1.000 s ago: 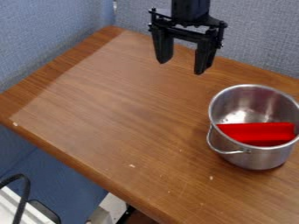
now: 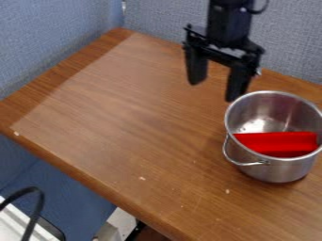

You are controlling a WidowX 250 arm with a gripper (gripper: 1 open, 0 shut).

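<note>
My black gripper [image 2: 217, 66] hangs above the back of the wooden table, behind and left of a steel pot, its two fingers apart with nothing between them. The steel pot [image 2: 251, 115] stands on the right of the table with a wire handle at its front. A red block-like object [image 2: 274, 141] lies inside it.
The wooden table [image 2: 113, 122] is clear across its left and middle. Padded grey-blue walls [image 2: 44, 38] border the back and left. At the lower left, off the table, are a black cable and white equipment.
My gripper has moved to the right and a little down, toward the pot, and now looks slightly blurred. The pot and the red object have not moved.
</note>
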